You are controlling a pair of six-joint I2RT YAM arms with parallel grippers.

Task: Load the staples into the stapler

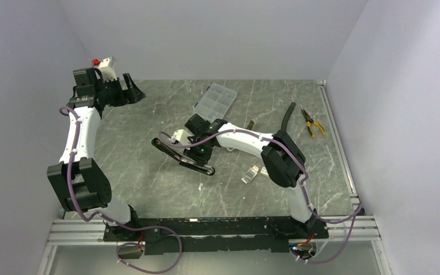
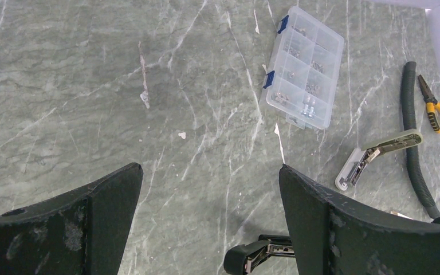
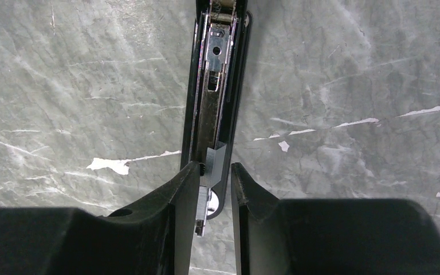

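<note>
The black stapler [image 3: 238, 86] lies on the table, its top folded back, seen in the top view [image 1: 164, 148] left of my right gripper. Silver staples [image 3: 215, 163] sit askew over the front end of its channel, and more staples [image 3: 202, 200] show at the tip. My right gripper stands part open above this end. Its left fingertip is at the staples' edge; a gap separates the right fingertip from them. Whether the left finger touches them I cannot tell. Far to the left, my left gripper [image 1: 137, 90] is open and empty.
A clear compartment box [image 2: 306, 67] is at the back. Right of it are a beige stapler [image 2: 378, 153], a black tube [image 1: 287, 117] and yellow-handled pliers [image 1: 313, 122]. A small packet [image 1: 250, 174] lies right of the black stapler. The left third of the table is free.
</note>
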